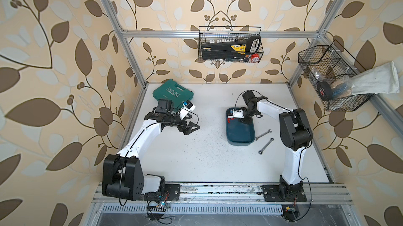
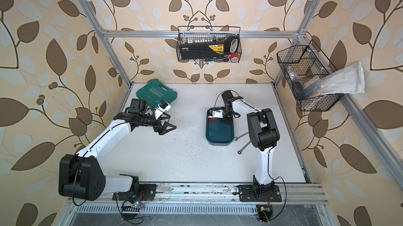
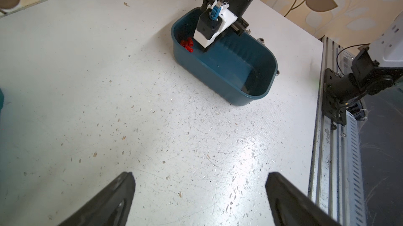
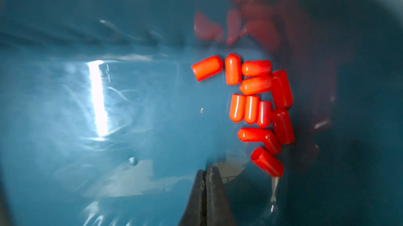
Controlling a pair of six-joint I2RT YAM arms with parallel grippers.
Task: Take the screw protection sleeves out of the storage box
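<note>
Several red screw protection sleeves (image 4: pixel 251 107) lie in a loose cluster on the floor of the blue storage box (image 3: pixel 218 76), near one of its rounded corners. In the right wrist view my right gripper is down inside the box, its fingertips pressed together with nothing between them. The closest sleeve (image 4: pixel 267 162) rests outside the fingers, up and to the right of the tips. In the left wrist view a few red sleeves (image 3: pixel 187 44) show beside the right gripper's housing, which hides others. My left gripper is wide open over bare table, empty.
Two wrenches (image 1: pixel 266 145) lie just right of the box. A green tool case (image 1: pixel 173 90) sits at the back left, close to the left arm. Wire baskets (image 1: pixel 230 46) hang above the table. The table between the left gripper and the box is clear.
</note>
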